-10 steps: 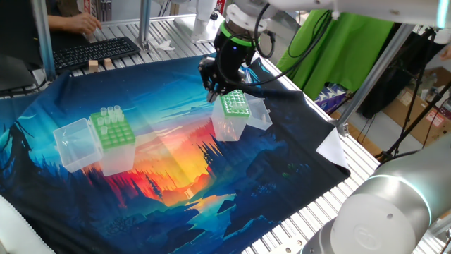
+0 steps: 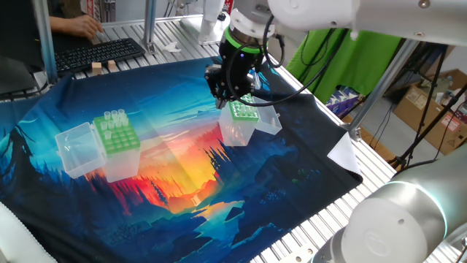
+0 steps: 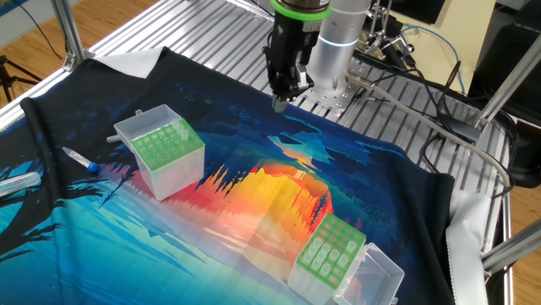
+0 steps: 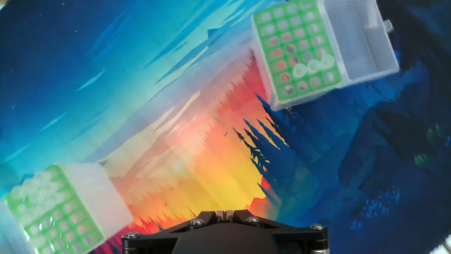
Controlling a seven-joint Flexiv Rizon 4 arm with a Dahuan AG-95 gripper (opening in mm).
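Observation:
My gripper shows at the bottom edge of the wrist view, its fingers together and nothing visible between them. In exterior view 1 the gripper hangs high above the cloth, in front and to the left of the right-hand box; its tips are small and grey there. That clear box with a green grid top stands with its lid open; three pale tubes sit in its grid in the wrist view. A second clear box with a green grid stands at the left, lid open, holding several upright clear tubes.
A printed cloth covers the table, with free room between the boxes. In exterior view 2 a blue-capped pen lies on the cloth at the left. A keyboard and a person's hand are at the back left.
My arm's wrist has shifted slightly, with a small drift of the gripper near the right-hand box. Both boxes and their tubes stay where they were.

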